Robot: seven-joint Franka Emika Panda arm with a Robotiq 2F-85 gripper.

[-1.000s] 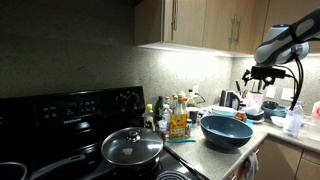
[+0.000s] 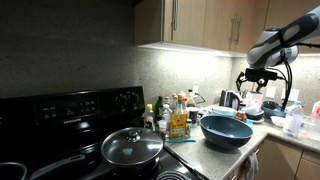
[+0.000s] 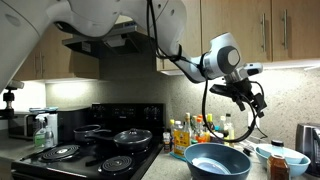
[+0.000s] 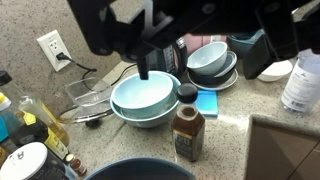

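My gripper (image 3: 258, 113) hangs in the air over the right part of the counter, open, with nothing visible between its fingers. Below it in the wrist view are stacked light blue bowls (image 4: 145, 97) and a brown bottle with a black cap (image 4: 188, 128). The rim of a large dark blue bowl (image 4: 140, 168) shows at the bottom; exterior view 1 shows this bowl (image 2: 226, 131) whole, on the counter's front part. The gripper's dark body blurs across the top of the wrist view.
Several bottles (image 2: 180, 118) stand against the wall beside the stove. A lidded pan (image 2: 132, 148) sits on the stove. A clear jug (image 2: 293, 120) stands at the right. Wall cabinets (image 2: 190, 22) overhang the counter. Bare countertop (image 4: 225, 130) lies right of the brown bottle.
The arm and gripper have shifted slightly to the left in exterior view 1. The bowls, bottles and pan have stayed in place.
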